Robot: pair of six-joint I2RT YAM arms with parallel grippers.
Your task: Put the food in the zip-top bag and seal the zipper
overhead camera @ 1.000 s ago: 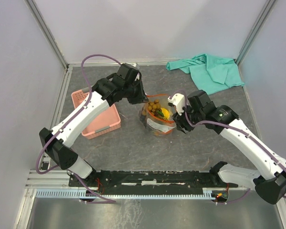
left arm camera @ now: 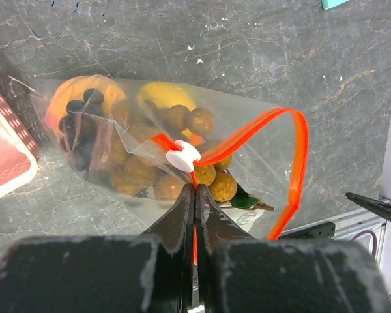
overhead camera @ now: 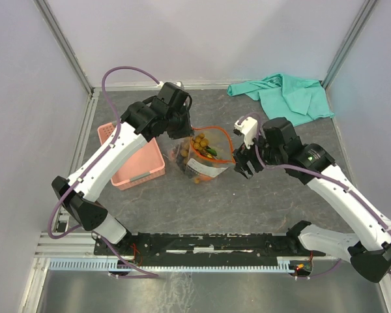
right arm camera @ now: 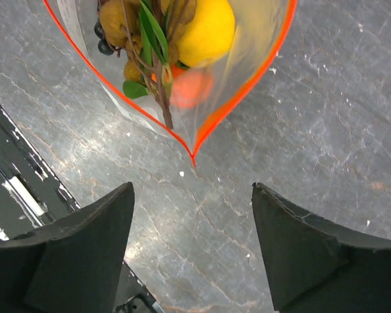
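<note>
A clear bag (overhead camera: 197, 161) with an orange zipper rim hangs mouth-open between my two arms, with food inside. In the left wrist view the bag (left arm camera: 247, 111) shows dark grapes (left arm camera: 85, 127), brownish round fruits (left arm camera: 140, 173) and a yellow piece (left arm camera: 166, 94); a white slider (left arm camera: 182, 156) sits on the zipper. My left gripper is shut on the orange rim just below that slider. My right gripper stands open at the bag's other corner (right arm camera: 193, 156), which lies ahead of the fingers with nothing between them. A leafy twig (right arm camera: 153, 59) lies near the mouth.
A pink basket (overhead camera: 139, 163) stands empty left of the bag. A teal cloth (overhead camera: 287, 98) lies at the back right. Grey tabletop (overhead camera: 182, 212) is bare in front of the bag.
A second ago the zipper rim was stretched straight toward my right gripper; now it curves, clear of that gripper's fingers. The bag has swung left; the right gripper has opened.
</note>
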